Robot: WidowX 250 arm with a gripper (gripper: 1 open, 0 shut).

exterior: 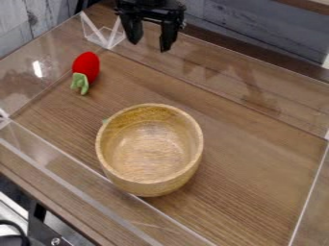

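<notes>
My gripper (150, 38), dark and open, hangs at the top middle of the view, well above and behind the other objects, with nothing visible between its fingers. A red object with a green end (85, 69), like a vegetable, lies on the wooden table at the upper left. A round, pale tan bowl (149, 121) sits in the lower middle and looks empty.
The right and middle of the wooden table (257, 115) are clear. The table's edge runs along the lower left, with dark cables or hardware beyond it. A pale wall borders the top left.
</notes>
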